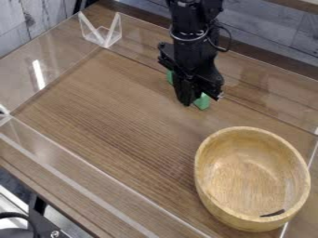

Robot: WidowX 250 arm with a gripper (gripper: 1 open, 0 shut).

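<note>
The black robot arm hangs from the top centre, its gripper [189, 91] low over the tabletop in the upper middle. A green object [202, 100] lies behind and just right of the gripper, partly hidden by it. The gripper looks shut, and I cannot make out anything between its fingers.
A large round wooden bowl [248, 172] sits at the lower right. A small clear plastic V-shaped piece [102, 28] is at the back left. The wooden table [99, 130] is clear across the middle and left, with cables beyond its lower-left edge.
</note>
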